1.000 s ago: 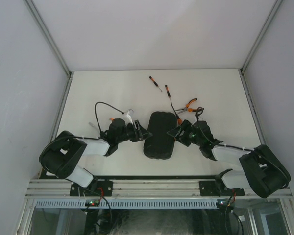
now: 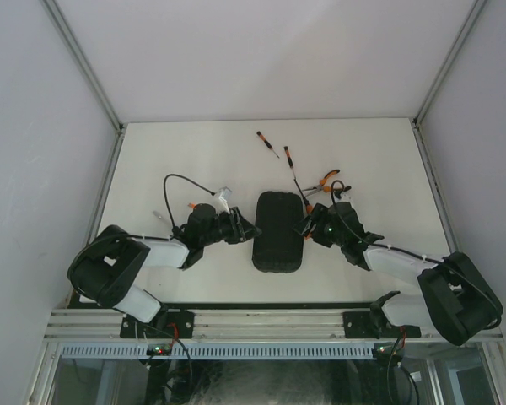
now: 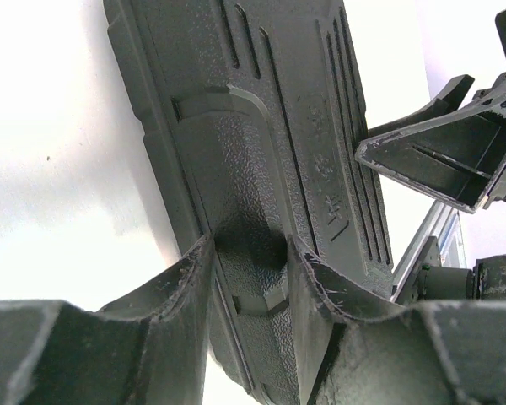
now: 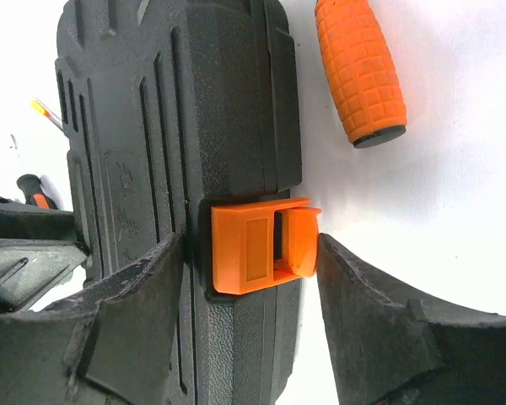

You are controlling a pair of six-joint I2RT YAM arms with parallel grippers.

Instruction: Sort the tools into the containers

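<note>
A black closed case (image 2: pixel 278 228) lies upright-on-page between my two grippers, mid-table. On its left side my left gripper is shut on the case's edge, where a recessed handle part shows between the fingers. At its right side an orange latch (image 4: pixel 255 246) stands out from the case wall. My right gripper is part open, a finger on either side of that latch. An orange-handled tool (image 4: pixel 361 67) lies on the table beside the case. Farther back are two screwdrivers (image 2: pixel 267 143) and orange-handled pliers (image 2: pixel 330 177).
Partly behind my left arm lie a small silver tool (image 2: pixel 160 217) and an orange piece (image 2: pixel 192 205). Bare white table (image 2: pixel 177 148) stretches across the back left and the far right.
The case has turned a little straighter and shifted slightly to the right. My right gripper has moved slightly right, and an orange bit now shows beneath it. The left arm looks unmoved.
</note>
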